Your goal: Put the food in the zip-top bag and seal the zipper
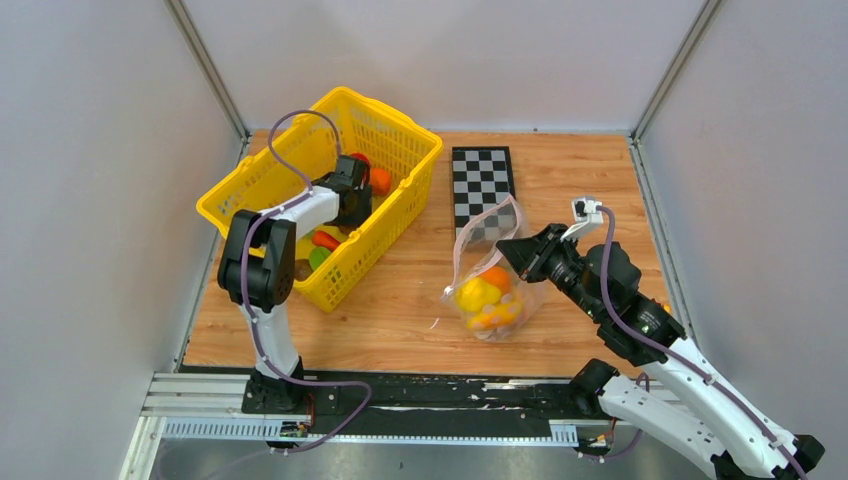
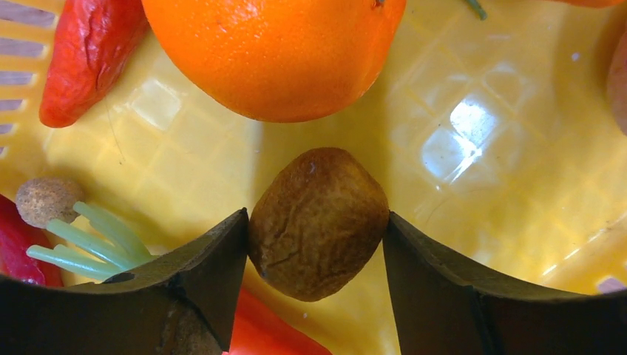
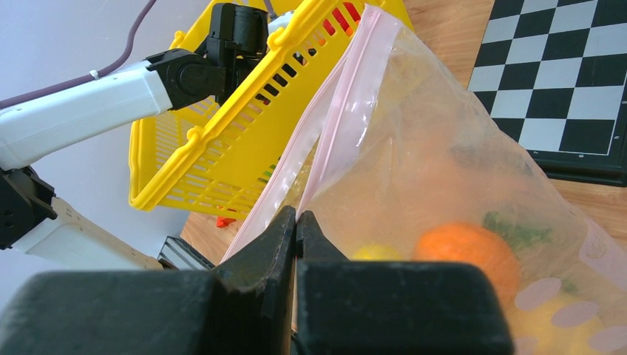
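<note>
My left gripper is down in the yellow basket, its fingertips pressed on both sides of a brown, wrinkled mushroom-like food piece. From above, the left gripper's tips and that piece are hidden. The clear zip top bag stands on the table with its mouth parted. Through its film show an orange, a yellow food item and other yellow pieces low down. My right gripper is shut at the bag's pink zipper edge, pinching the thin film.
The yellow basket holds more food: an orange, a wrinkled red pepper, and a small round brown item. A checkered board lies behind the bag. Bare tabletop separates basket and bag.
</note>
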